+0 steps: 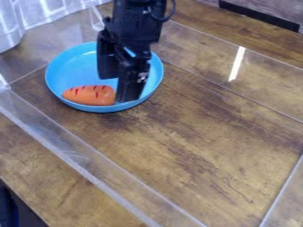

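My black gripper (126, 74) reaches down over the blue plate (66, 76) at the upper left, its fingers low above the right part of the plate. An orange toy carrot (90, 94) with red stripes lies on the plate's front left. The carrot's green leaves are mostly hidden behind the gripper. Whether the fingers touch the carrot or hold anything is unclear.
The wooden tabletop (201, 151) is clear to the right and front. Clear transparent edging runs along the left and right sides. A white crumpled cloth or plastic (17, 22) lies at the top left.
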